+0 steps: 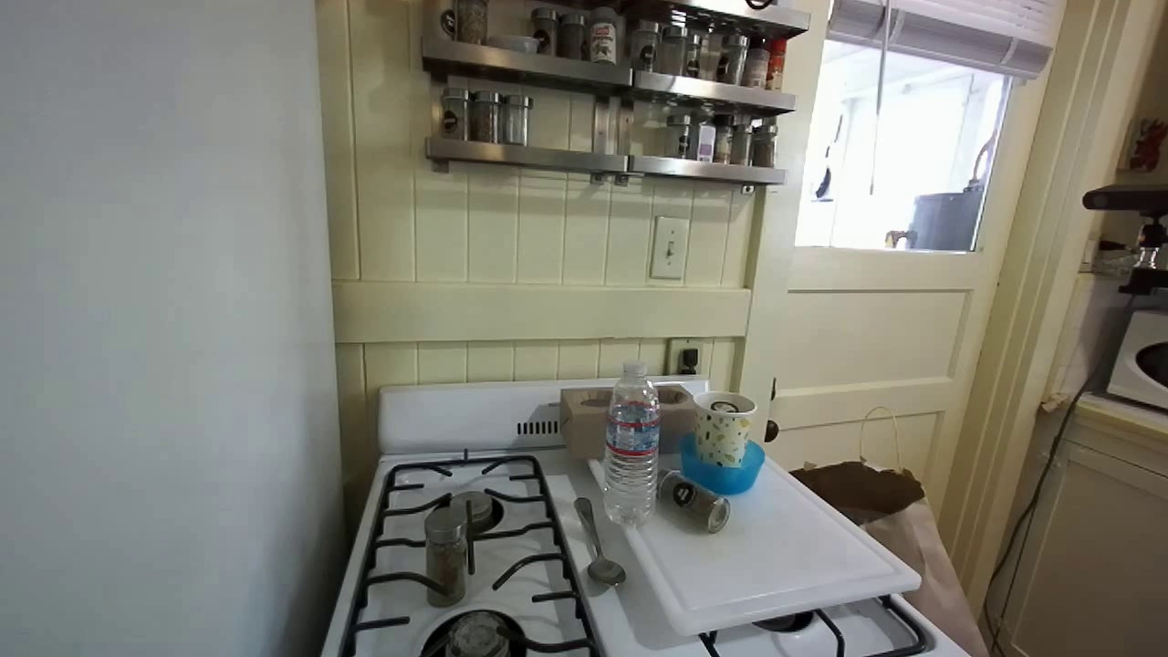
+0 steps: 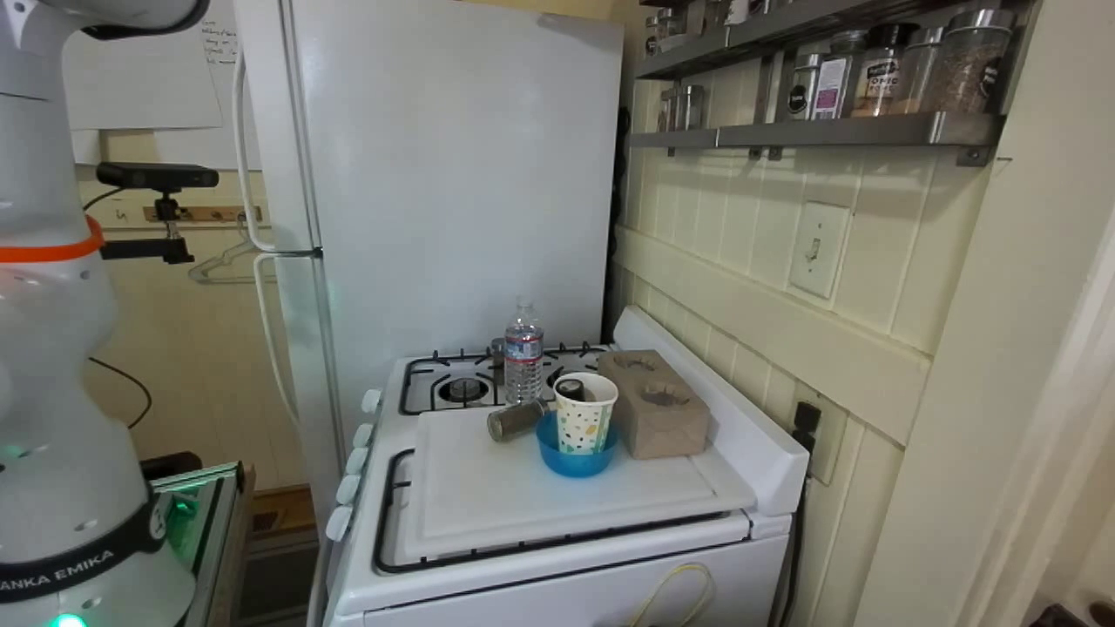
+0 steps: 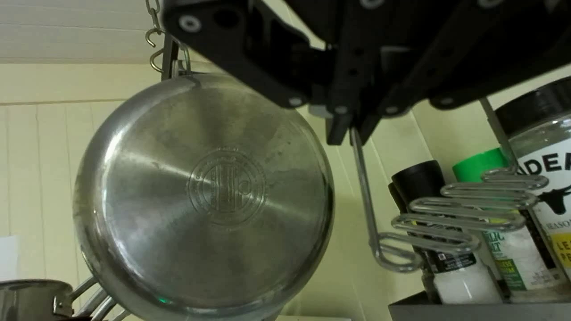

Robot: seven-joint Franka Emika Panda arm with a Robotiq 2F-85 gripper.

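Note:
In the wrist view my gripper is shut on the thin handle of a metal wire utensil (image 3: pixel 365 192), which hangs down from the fingertips and ends in a zigzag wire head at the right. To the left of it a large steel pan (image 3: pixel 225 192) shows its round underside, with a hook and chain above. Neither exterior view shows the gripper or the utensil.
Right of the utensil, spice bottles (image 3: pixel 463 289) stand close by on a dark shelf (image 3: pixel 482 311). Below on the stove, a water bottle (image 1: pixel 631 449), a fallen spice jar (image 1: pixel 695 500) and a patterned cup (image 1: pixel 724 429) in a blue bowl (image 1: pixel 735 473) crowd a white board (image 1: pixel 777 558).

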